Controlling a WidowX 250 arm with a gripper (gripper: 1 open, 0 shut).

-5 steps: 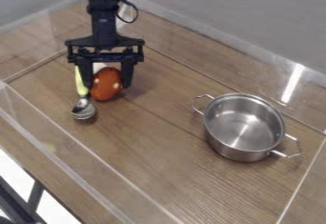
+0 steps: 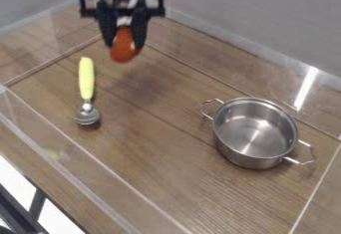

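Observation:
The gripper, blurred dark at the top centre, is shut on an orange-red object held in the air above the table. A spoon with a yellow handle lies below and to the left of it, its metal head toward the viewer. A steel pot with two side handles stands on the right.
The wooden table is clear in the middle and front. Pale walls or edges border it at the back right and along the left.
The gripper has risen from beside the spoon, carrying the orange-red object up off the table. The spoon and pot have not visibly moved.

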